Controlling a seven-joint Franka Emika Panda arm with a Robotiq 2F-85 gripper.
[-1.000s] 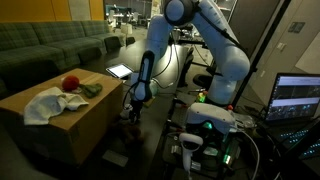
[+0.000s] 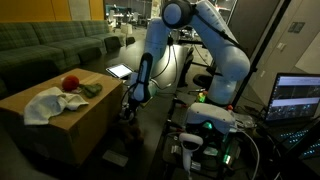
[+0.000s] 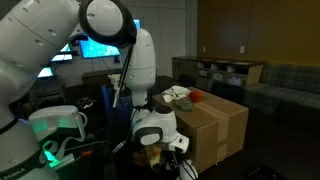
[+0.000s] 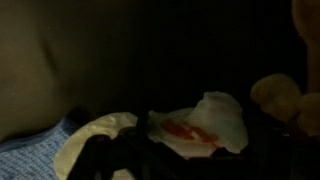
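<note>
My gripper [image 2: 129, 117] is low beside the box, in shadow in exterior view 1. In the wrist view its dark fingers stand apart at the bottom edge, so the gripper is open. A white item with a red-orange patch [image 4: 205, 125] shows between and just beyond them. Left of it is a cream-coloured thing [image 4: 88, 145], and farther left a blue textured cloth [image 4: 35, 155]. Brown, plush-like shapes [image 4: 275, 96] sit on the right. Darkness hides whether a finger touches any of these.
A large cardboard box [image 2: 92, 122] stands close to the arm. On its top are a pale cloth [image 2: 52, 104], a red round thing [image 2: 70, 83] and a dark green item [image 2: 91, 90]. A keyboard [image 2: 297, 142] and monitor [image 2: 296, 97] stand at the right.
The arm's upper links have swung a little leftward in exterior view 1, leaning more toward the box. The things on the box have stayed in place.
</note>
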